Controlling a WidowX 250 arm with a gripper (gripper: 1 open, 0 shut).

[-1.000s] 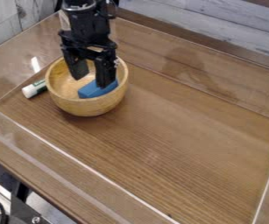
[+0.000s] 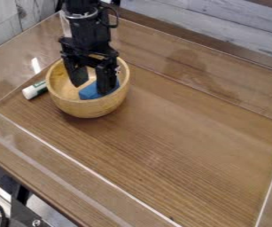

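Note:
A yellow bowl sits on the wooden table, left of centre, with a blue object inside it. My black gripper hangs over the bowl with its fingers apart, reaching down around and above the blue object. Whether a finger touches it is hard to tell.
A small white and green cylinder lies just left of the bowl. The wooden table is clear to the right and front. Black cables run at the lower left. A white wall edge borders the back right.
The gripper has shifted slightly down over the bowl. The bowl and the blue object look nearly unchanged.

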